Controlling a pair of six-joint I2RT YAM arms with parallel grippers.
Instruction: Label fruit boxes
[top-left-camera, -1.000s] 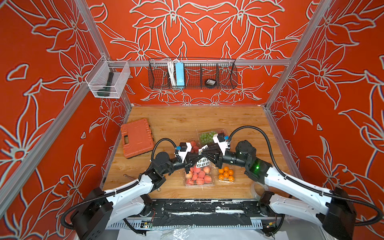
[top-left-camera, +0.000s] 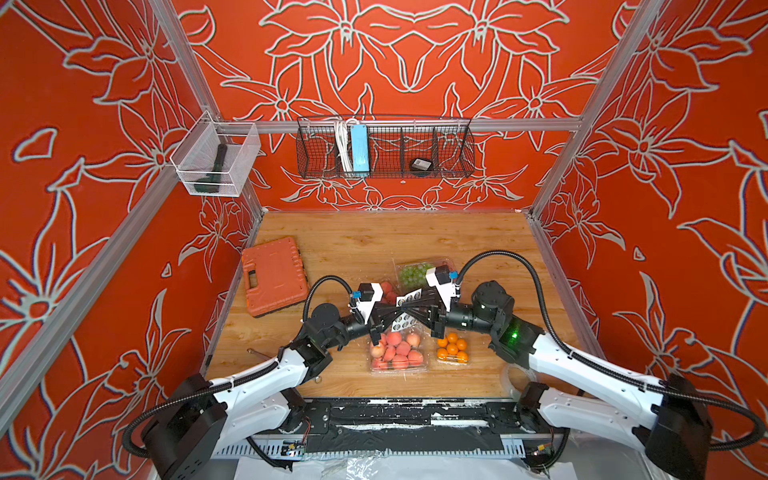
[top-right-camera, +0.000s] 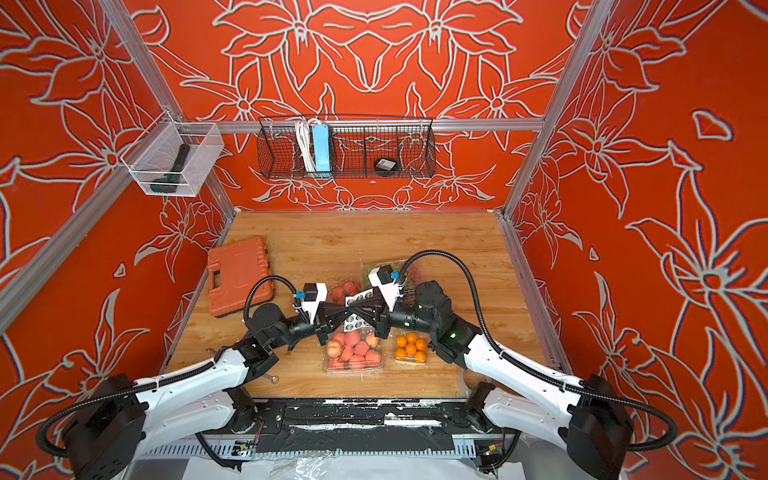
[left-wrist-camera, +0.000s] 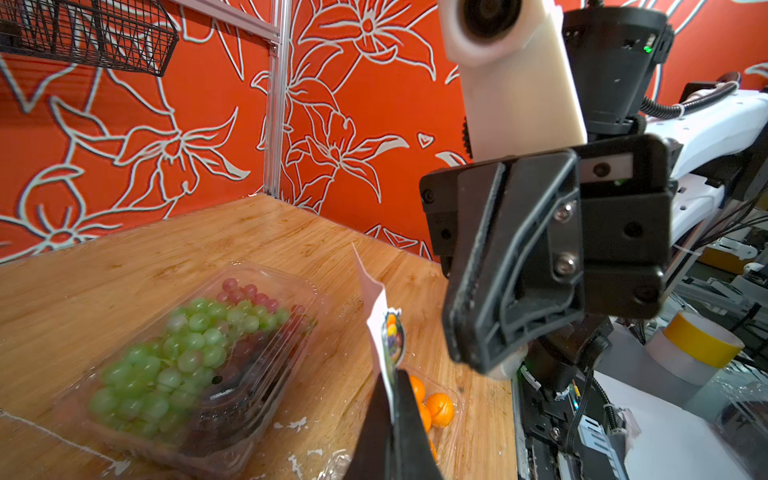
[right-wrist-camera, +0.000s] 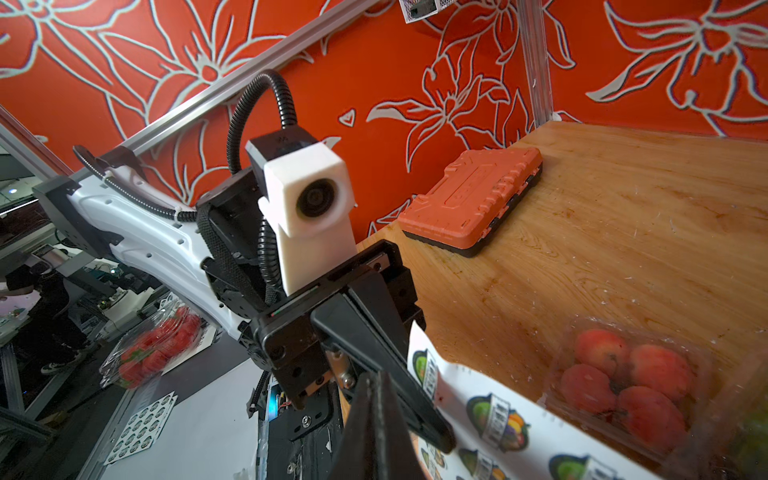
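My left gripper is shut on a white sheet of round fruit labels (right-wrist-camera: 500, 424), close to its edge. One label (left-wrist-camera: 393, 337) stands out from the sheet's face in the left wrist view. My right gripper is shut beside the sheet, with nothing visible between its fingers. Both grippers meet above the table's middle, their tips crossing in the top views. Below are clear boxes of peaches (top-left-camera: 397, 352), oranges (top-left-camera: 453, 348), green and dark grapes (left-wrist-camera: 168, 376), and red fruit (right-wrist-camera: 628, 384). The arms partly cover the red fruit box and the grape box.
An orange case (top-left-camera: 274, 275) lies at the table's left. A wire basket hangs on the back wall, and a white basket (top-left-camera: 216, 164) at the left. The back of the table (top-left-camera: 384, 232) is clear.
The label sheet has turned and tilted a little between the grippers. Both arms are almost where they were, and the fruit boxes have not moved.
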